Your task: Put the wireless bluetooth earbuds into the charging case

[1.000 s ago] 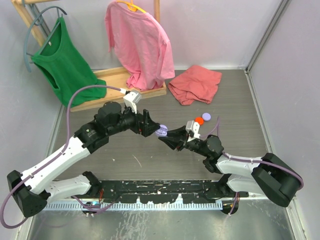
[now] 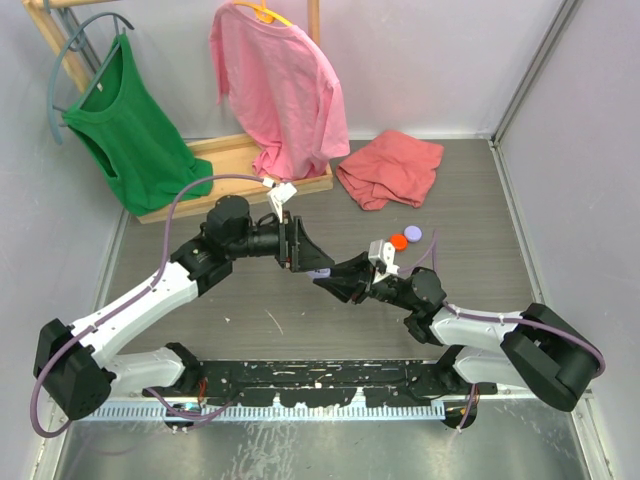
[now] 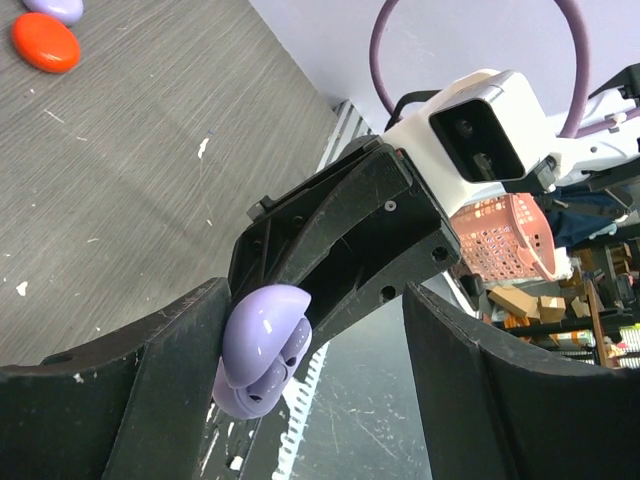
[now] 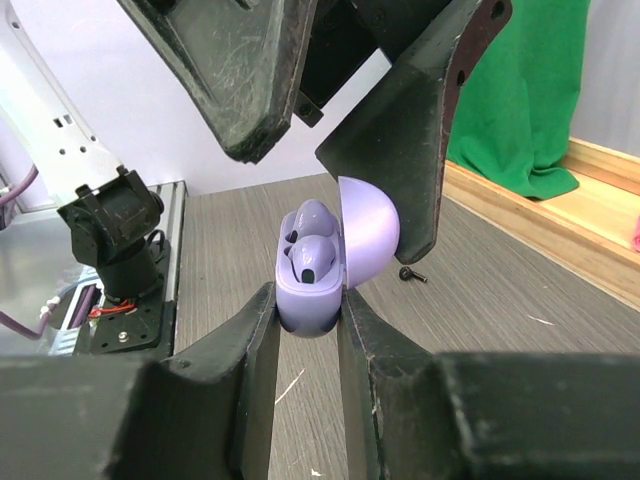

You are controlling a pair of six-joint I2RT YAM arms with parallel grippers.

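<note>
A lavender charging case is gripped upright between the fingers of my right gripper, which is shut on it. Its lid stands open, to the right in the right wrist view. Rounded lavender earbud shapes with dark spots show inside; how deeply they sit I cannot tell. My left gripper is part open with nothing clasped. One of its fingers is behind the lid, close to or touching it; the other is above the case. From above, the left fingers partly cover the case.
Orange and lavender round cases lie behind the right gripper. A folded red cloth is farther back. Green and pink garments hang over a wooden rack at the back left. The front middle of the table is mostly clear.
My left gripper has turned and shifted slightly right, its fingers now covering more of the case from above. The right gripper and case have hardly moved.
</note>
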